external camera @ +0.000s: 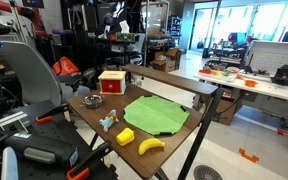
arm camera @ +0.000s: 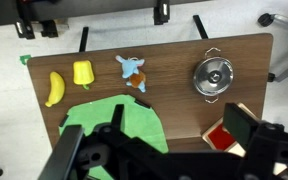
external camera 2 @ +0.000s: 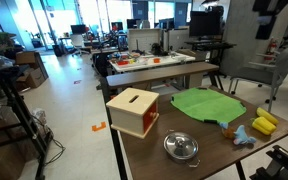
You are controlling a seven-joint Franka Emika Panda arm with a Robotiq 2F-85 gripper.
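In the wrist view my gripper stands open above the table, its dark fingers wide apart with nothing between them. Below lie a blue toy [arm camera: 133, 70] with a brown part, a yellow block-like item [arm camera: 83, 73] and a banana [arm camera: 56, 88]. A green cloth [external camera: 156, 113] is spread over the table's middle. Toward one end sit a round metal pot with a lid [external camera 2: 181, 146] and a cream-and-red box [external camera 2: 133, 112] with a slot on top. Dark strips lie along the edge of the cloth.
The brown table [external camera: 91, 113] has bare wood around the items. An orange, bracket-like mark [external camera: 248, 155] lies on the floor beyond the table. A dark bar [arm camera: 194, 18] runs past the table's edge. Cluttered worktables [external camera: 246, 83] stand in the background.
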